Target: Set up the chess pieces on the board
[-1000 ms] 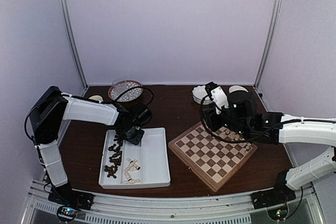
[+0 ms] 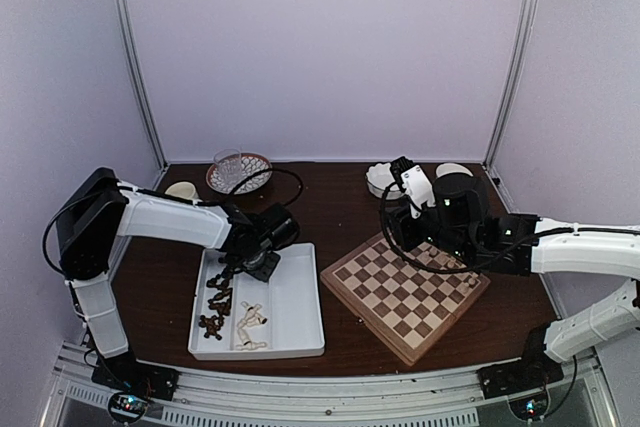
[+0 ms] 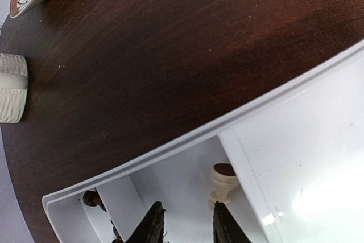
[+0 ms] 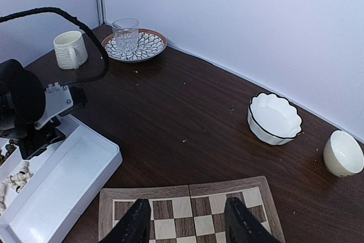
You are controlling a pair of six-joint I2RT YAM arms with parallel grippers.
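In the left wrist view, a pale chess piece (image 3: 223, 183) lies against a divider of the white tray (image 3: 170, 152). My left gripper is over that compartment, its fingers apart and nothing between them; the piece is just past the right finger. From the top, dark pieces (image 2: 213, 322) fill the left compartment, with light ones (image 2: 251, 327) in the middle. The chessboard (image 2: 370, 322) lies to the right, with several pieces (image 2: 440, 259) near its far right side, partly hidden by the right arm. Above the board, my right gripper stands open and empty.
At the back left are a patterned plate (image 4: 152, 52) with a glass (image 4: 125, 38) on it and a white mug (image 4: 70, 49). A scalloped bowl (image 4: 274, 119) and a cream cup (image 4: 343, 153) stand at the back right. Bare table lies between tray and board.
The right arm, board and pieces look unchanged.
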